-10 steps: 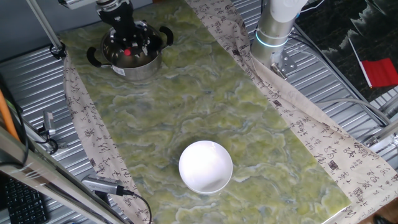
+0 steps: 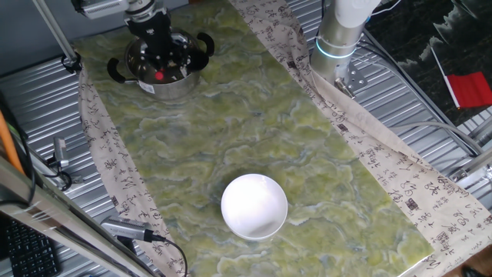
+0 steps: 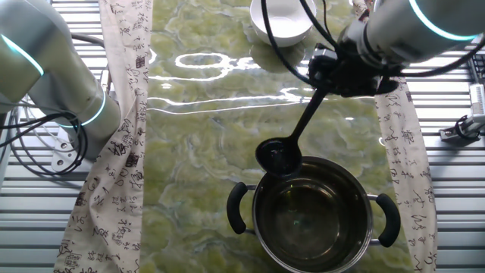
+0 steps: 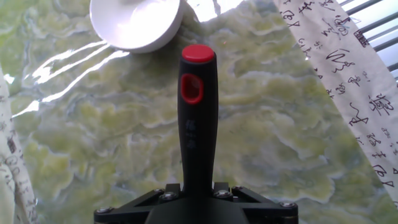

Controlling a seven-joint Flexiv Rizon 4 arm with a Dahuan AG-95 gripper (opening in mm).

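My gripper is shut on the handle of a black ladle [image 4: 198, 137], whose red-capped end points away from me in the wrist view. In exterior view 2 the ladle's bowl [image 3: 278, 157] overlaps the rim of a steel pot [image 3: 311, 216] with two black handles. How high the bowl is over that rim I cannot tell. The inside of the pot looks dark and shiny, with no solid food visible. From exterior view 1, the gripper [image 2: 171, 60] is over the pot [image 2: 171, 91] and hides part of it. A white bowl [image 2: 254, 206] stands apart on the table.
The green marbled tabletop [image 2: 231, 123] is clear between pot and bowl. My own arm's base [image 2: 337, 50] stands beside the table. Patterned cloth [image 2: 384, 165] lines the table's edges, and a metal frame with a cable [image 2: 127, 229] stands at the near left.
In exterior view 1, my gripper and the red handle end have shifted slightly down the picture, toward the white bowl's side. Pot and bowl have stayed in place.
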